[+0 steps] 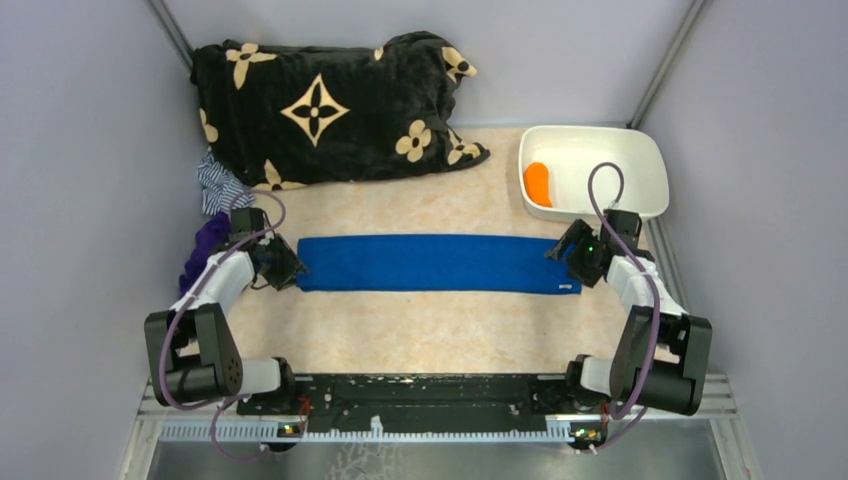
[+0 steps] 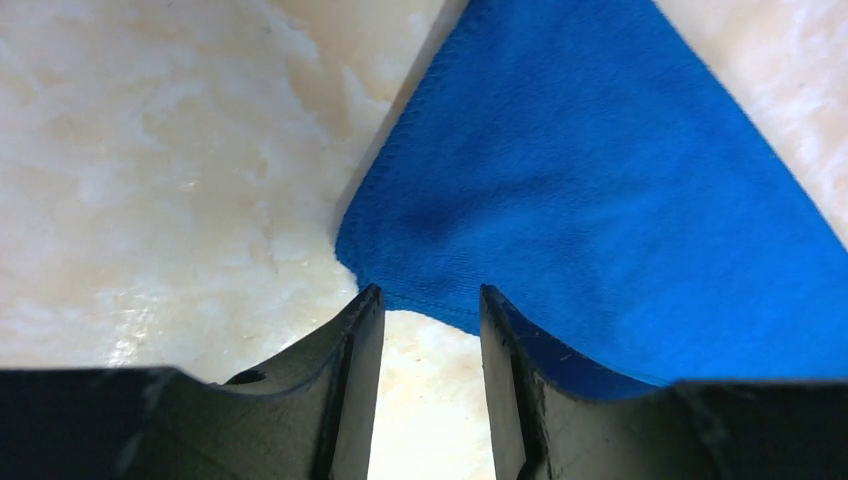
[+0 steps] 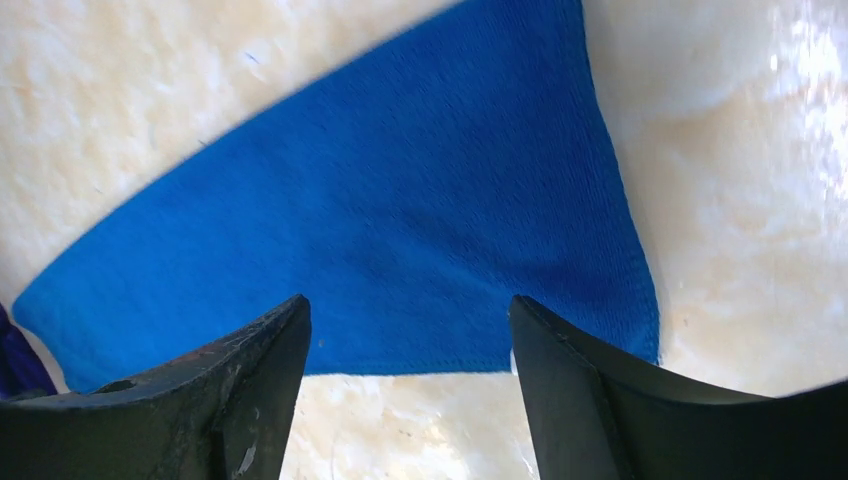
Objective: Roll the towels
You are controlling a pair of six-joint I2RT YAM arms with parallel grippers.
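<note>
A long blue towel [image 1: 430, 262] lies flat in a folded strip across the middle of the table [image 1: 430, 335]. At its left end, my left gripper [image 1: 298, 268] hangs above the edge; in the left wrist view its fingertips [image 2: 368, 305] are apart just beside the towel's corner, with nothing held. At the right end, my right gripper [image 1: 568, 250] stands open over the towel, its two fingers wide apart with the towel's edge and bare table visible between them in the right wrist view.
A white tub [image 1: 600, 170] with an orange item [image 1: 536, 184] stands at the back right. A dark patterned pillow [image 1: 370, 100] lies at the back left, with purple [image 1: 200, 255] and striped cloths beside it. The table's front is clear.
</note>
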